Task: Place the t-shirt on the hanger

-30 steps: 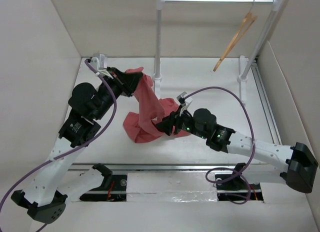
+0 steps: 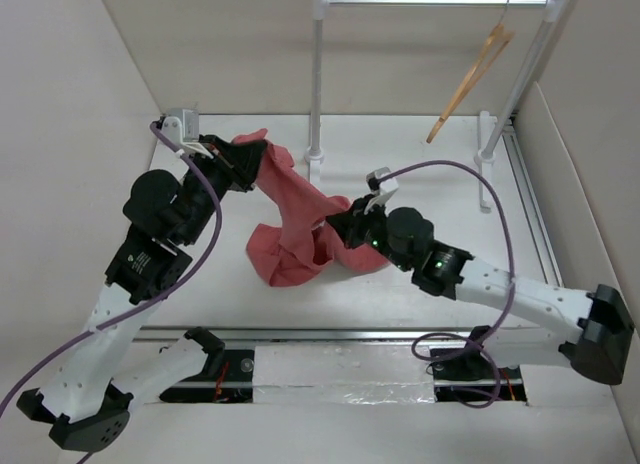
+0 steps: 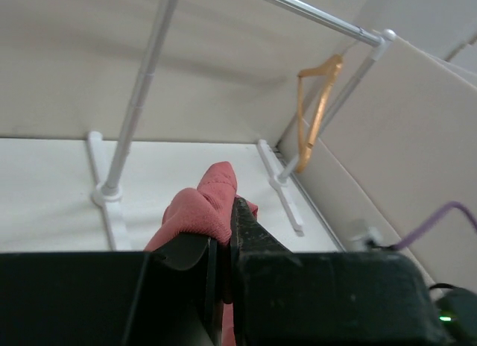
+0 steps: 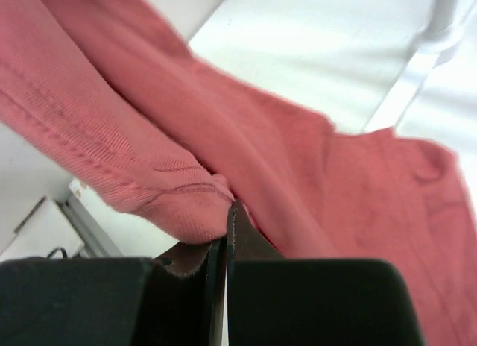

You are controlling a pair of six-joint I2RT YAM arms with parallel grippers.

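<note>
A red t-shirt (image 2: 295, 214) is held up at two points, its lower part bunched on the white work surface. My left gripper (image 2: 252, 159) is shut on a fold of it, raised at the upper left; in the left wrist view the fold (image 3: 200, 212) pokes out above the fingers. My right gripper (image 2: 338, 222) is shut on the shirt lower down and to the right; in the right wrist view the cloth (image 4: 149, 159) stretches away to the upper left. A wooden hanger (image 2: 465, 79) hangs empty from the rail at the back right.
The white rack (image 2: 435, 0) spans the back, with feet (image 2: 485, 162) on the surface. Free surface (image 2: 440, 144) lies between its posts. A low wall (image 2: 560, 194) bounds the right side.
Both grippers have shifted slightly apart: the left to the left, the right upward. The right gripper has closed on the shirt, and the cloth between them is more stretched.
</note>
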